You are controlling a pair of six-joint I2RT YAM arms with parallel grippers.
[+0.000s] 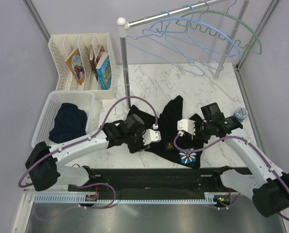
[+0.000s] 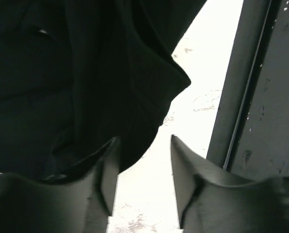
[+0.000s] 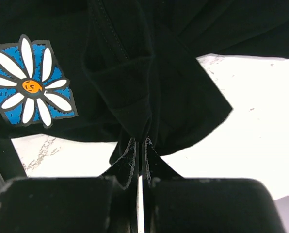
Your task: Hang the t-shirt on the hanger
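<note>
The black t-shirt [image 1: 168,145] lies bunched on the marble table, its daisy patch [image 3: 32,87] near the front right in the top view. My left gripper is over the shirt's edge, its blurred fingers part open with only cloth edge and table beneath. My right gripper is shut at a folded strip of the shirt; whether cloth is between its fingertips is unclear. Several hangers [image 1: 193,43] hang on the rail above.
The rack's left post [image 1: 125,73] stands behind my left arm. A white basket [image 1: 40,131] with dark cloth is at left, a book organiser [image 1: 59,73] at back left, a small tin [image 1: 241,113] at right.
</note>
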